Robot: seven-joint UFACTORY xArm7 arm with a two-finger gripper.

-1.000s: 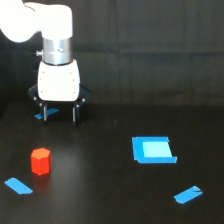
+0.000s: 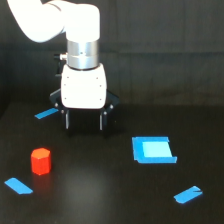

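Note:
A small red block (image 2: 41, 161), its outline roughly hexagonal, rests on the dark table at the left. Up and to the right of it hangs my gripper (image 2: 85, 121), under the white arm. Its two dark fingers stand well apart with nothing visible between them, so it is open. On the right side of the table, a light blue square (image 2: 156, 149) is framed by blue tape (image 2: 138, 157).
Strips of blue tape mark the table: one at front left (image 2: 18, 186), one at front right (image 2: 188, 194), another at back left (image 2: 46, 113). The middle of the dark table (image 2: 105, 180) is clear. Dark curtain-like material closes off the back.
My arm and gripper have moved to the right and slightly lower in the picture. The red block and the taped square have stayed where they were.

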